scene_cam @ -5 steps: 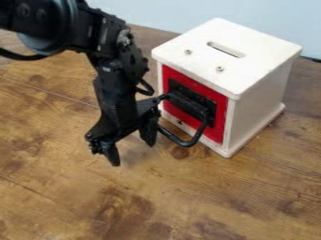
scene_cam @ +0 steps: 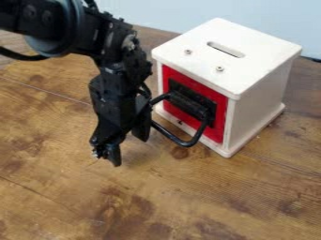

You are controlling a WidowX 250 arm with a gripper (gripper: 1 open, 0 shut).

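My black gripper (scene_cam: 108, 148) hangs low over the wooden floor at left of centre, its fingers open and pointing down, with nothing seen between them. Just right of it stands a white wooden box (scene_cam: 253, 92) with a slot on top and a red front panel (scene_cam: 217, 127). A black fixture (scene_cam: 191, 100) on that panel has a black looped handle (scene_cam: 189, 141) that reaches out toward my gripper. Whether the gripper touches the handle is hard to tell.
Bare wooden surface (scene_cam: 150, 202) fills the foreground and left. A pale wall (scene_cam: 251, 14) runs behind the box at the back.
My gripper has shifted slightly over the last second. The box and handle look unmoved.
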